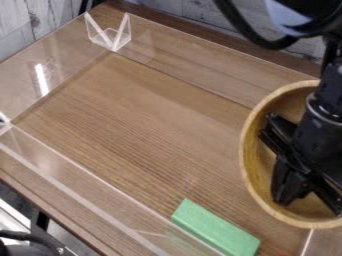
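My black gripper (283,165) reaches down into a round yellow bowl (251,145) at the right edge of the camera view. Its fingertips are low inside the bowl near the left wall; it looks shut, with nothing visible between the fingers, though the tips are partly shadowed. A green rectangular block (214,227) lies on the wooden table outside the bowl, at the lower left of it.
The wooden table (127,115) is clear across its middle and left. A clear plastic piece (110,30) stands at the back left corner. A transparent strip runs along the near left edge.
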